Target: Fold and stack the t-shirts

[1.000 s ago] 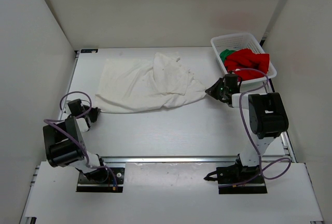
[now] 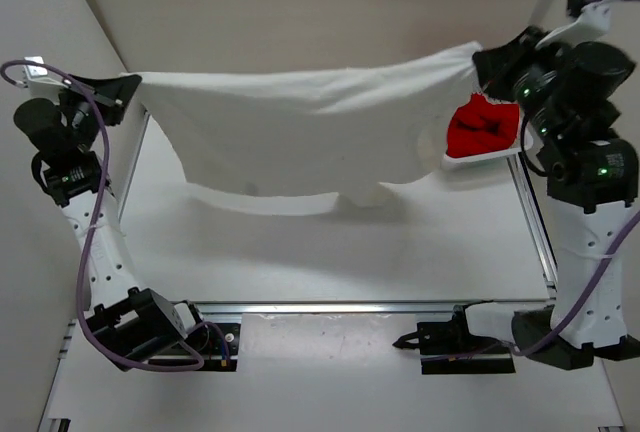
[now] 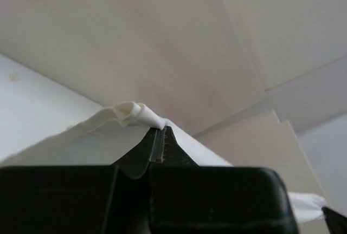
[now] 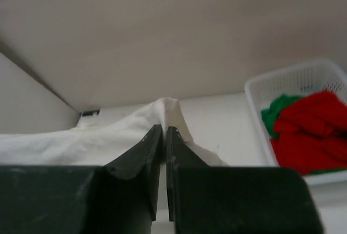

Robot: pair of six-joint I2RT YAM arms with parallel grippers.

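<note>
A white t-shirt (image 2: 300, 127) hangs stretched in the air between my two grippers, its lower part drooping over the table. At its left corner my left gripper (image 2: 138, 80) is shut, and in the left wrist view the cloth edge is pinched between the fingertips. My right gripper (image 2: 480, 62) is shut on the opposite corner; the right wrist view shows the fabric (image 4: 172, 116) rising from between its fingers. The upper edge runs nearly straight, sagging slightly. Most of the shirt's far side is hidden.
A white basket (image 4: 260, 120) stands at the back right, holding red cloth (image 4: 312, 136) and green cloth (image 4: 279, 109). In the top view, my right arm and the shirt cover much of it. The table's front part (image 2: 330, 267) is bare.
Both grippers have risen and moved toward the back, lifting the shirt off the table where it lay crumpled. The shirt is now drawn out wide between them, and the right arm covers the basket.
</note>
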